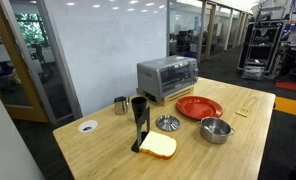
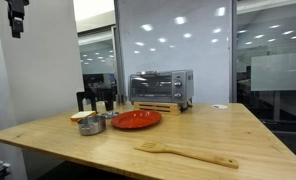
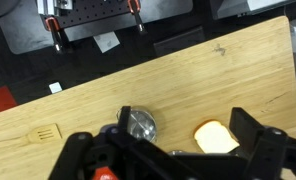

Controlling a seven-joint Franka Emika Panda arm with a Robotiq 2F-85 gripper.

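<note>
High above the table, near the top left in exterior view 2, hangs my gripper (image 2: 17,28). Its two dark fingers stand wide apart in the wrist view, so the gripper is open, with the pot and the bread below showing between them. A slice of bread (image 1: 159,146) lies on the wood near the front edge. To its right are a small metal pot (image 1: 216,131) with side handles and a red plate (image 1: 199,108). A silver toaster oven (image 1: 168,75) rests on a wooden stand at the back. The wooden spatula (image 2: 188,153) lies flat and apart.
A tall black object (image 1: 140,120) stands beside the bread. Behind it are a metal cup (image 1: 120,105) and a small round metal dish (image 1: 167,123). A whiteboard (image 1: 113,50) rises along the back edge. The table's left end is mostly bare.
</note>
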